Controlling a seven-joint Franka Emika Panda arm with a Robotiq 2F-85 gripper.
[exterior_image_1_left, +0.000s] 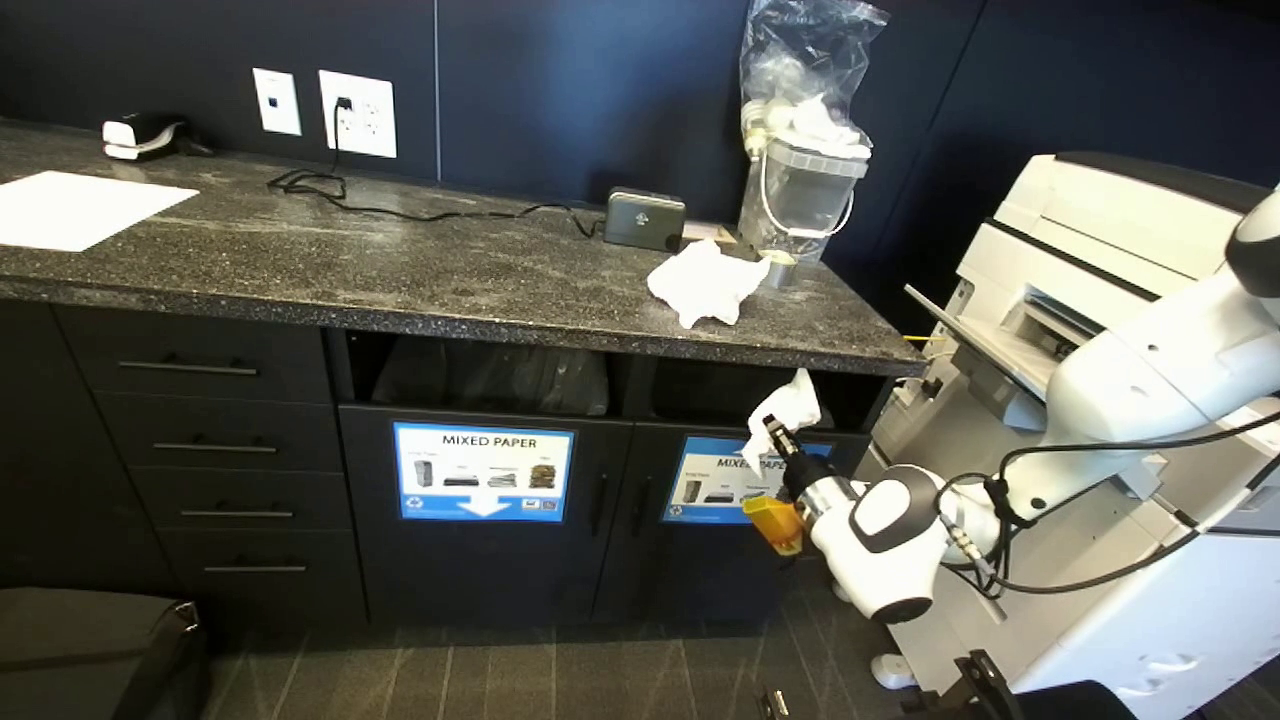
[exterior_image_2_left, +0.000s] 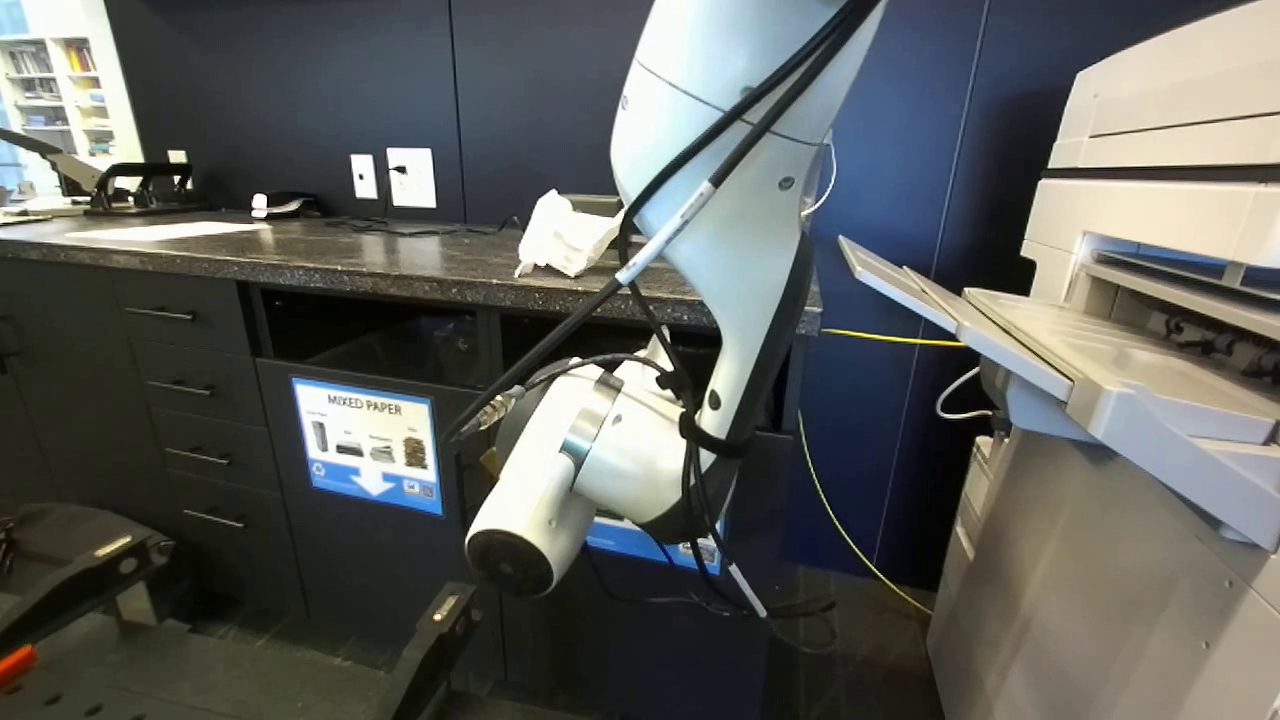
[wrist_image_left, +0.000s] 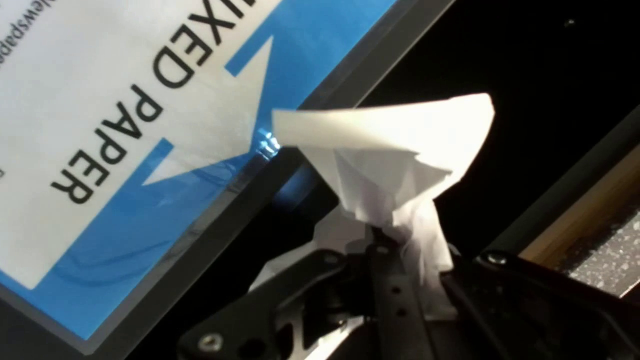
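Note:
A crumpled white paper (wrist_image_left: 390, 135) is pinched in my gripper, which is shut on it; its upper part spreads out beyond the fingers. In exterior view 1 the gripper (exterior_image_1_left: 777, 430) and the held paper (exterior_image_1_left: 788, 406) are in front of the right bin opening (exterior_image_1_left: 708, 390), just above the right "Mixed Paper" sign (exterior_image_1_left: 708, 480). The dark slot lies behind the paper in the wrist view. The arm blocks the gripper from sight in exterior view 2.
Another crumpled paper (exterior_image_1_left: 708, 283) rests on the dark countertop (exterior_image_1_left: 480, 270), above the opening. A second bin opening (exterior_image_1_left: 492, 374) is to the left. The printer (exterior_image_1_left: 1080, 264) stands at the right, close to the arm. A clear bucket (exterior_image_1_left: 804, 192) sits at the counter's back.

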